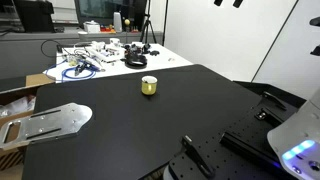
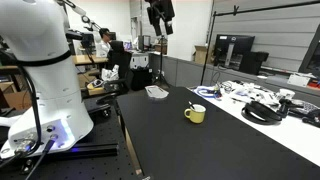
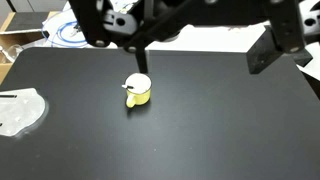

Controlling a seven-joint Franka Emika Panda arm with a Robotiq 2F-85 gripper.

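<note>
A small yellow mug (image 1: 149,86) with a white inside stands upright on the dark table. From above, the mug (image 3: 138,94) shows its handle toward the lower left, and something thin and dark is at its rim. In the second exterior view the mug (image 2: 196,115) stands clear of the arm. My gripper is open high above the table, with nothing between its fingers. The mug appears below the left finger (image 3: 141,58) in the wrist view, well apart from it.
A flat pale plate-like piece (image 1: 45,123) lies at the table's left edge in the first exterior view. Cables and tools clutter a white surface (image 1: 105,62) behind the table. Much of the dark tabletop (image 2: 225,145) around the mug is bare.
</note>
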